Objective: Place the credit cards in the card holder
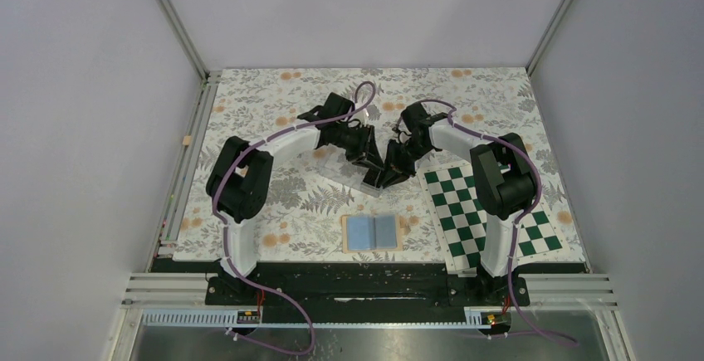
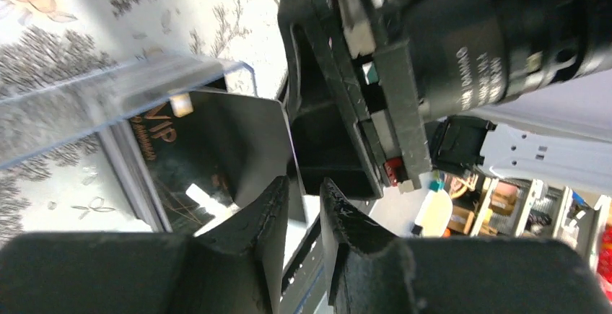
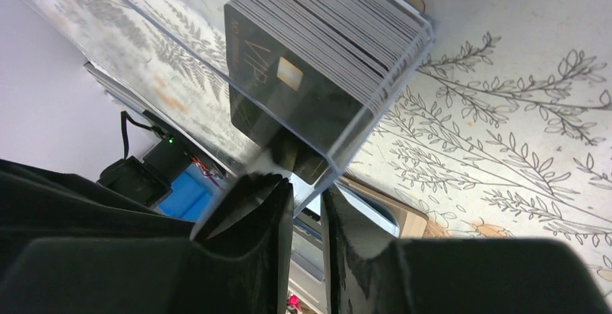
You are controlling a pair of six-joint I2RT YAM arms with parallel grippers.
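A clear box point(image 3: 390, 105) holds a thick row of black cards point(image 3: 317, 29) with gold VIP print. In the right wrist view my right gripper is shut on the near corner of that box. From the left wrist view, a black VIP card point(image 2: 238, 137) stands at the front of the box. Its right edge lies close to my left gripper, whose fingertips are a little apart. Nothing shows clearly between them, and one finger point(image 2: 270, 202) overlaps the card's lower right part. In the top view both grippers largely cover the box.
A blue two-panel item point(image 1: 372, 233) on a tan base lies at the table's front middle. To the right is a green and white checkered board point(image 1: 490, 220). The two arms' grippers are very close together; the patterned table's left side is clear.
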